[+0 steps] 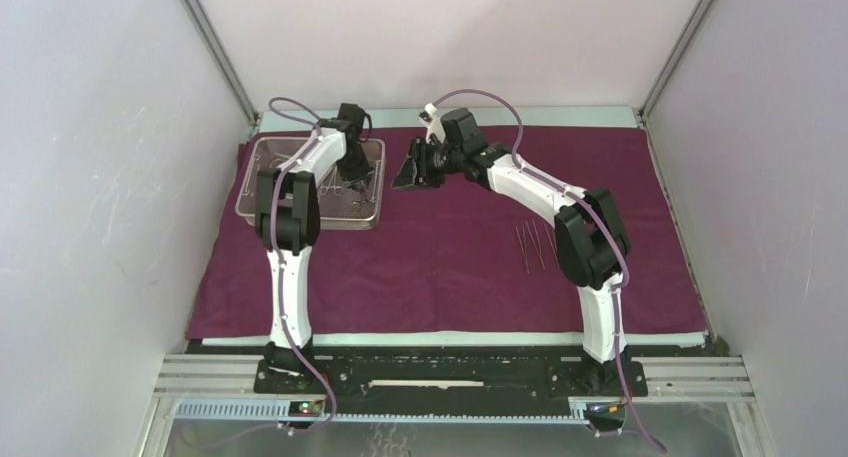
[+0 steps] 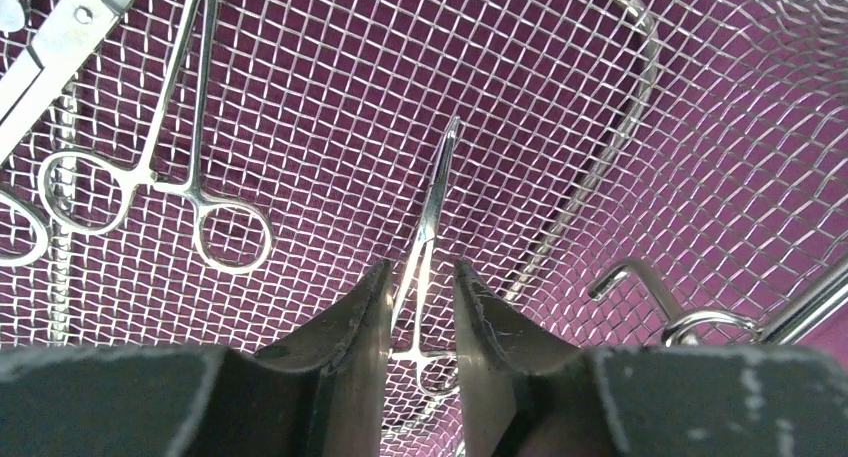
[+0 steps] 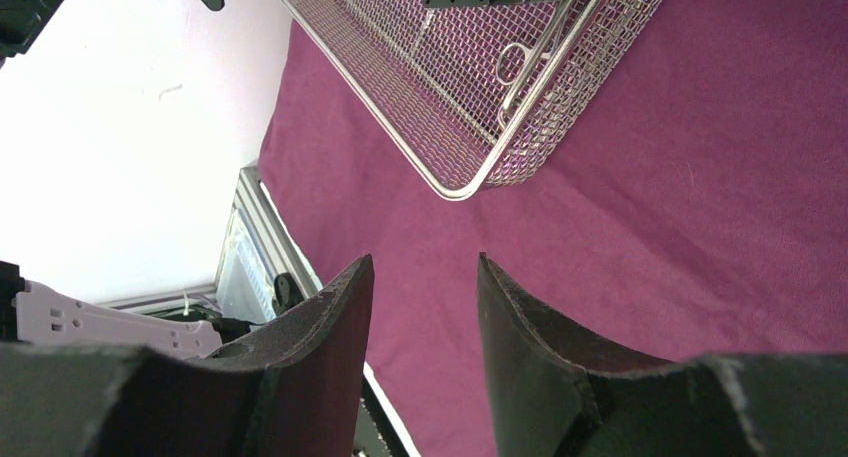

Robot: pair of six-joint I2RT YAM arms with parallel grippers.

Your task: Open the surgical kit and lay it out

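A wire mesh tray [image 1: 345, 223] stands at the left of the maroon cloth with metal instruments inside. My left gripper is over it, fingers parted. In the left wrist view a slim clamp [image 2: 431, 212] lies on the mesh, its shanks and ring showing in the gap between my fingers; I cannot tell whether they touch it. Another ringed clamp [image 2: 140, 177] and a wider, scissor-like tool [image 2: 60, 57] lie to its left. My right gripper hangs over bare cloth right of the tray, open and empty.
Several thin instruments [image 1: 532, 247] lie side by side on the cloth near the right arm. A curved metal handle [image 2: 650, 287] rises at the tray's side. The cloth's middle [image 1: 430, 277] and far right are clear.
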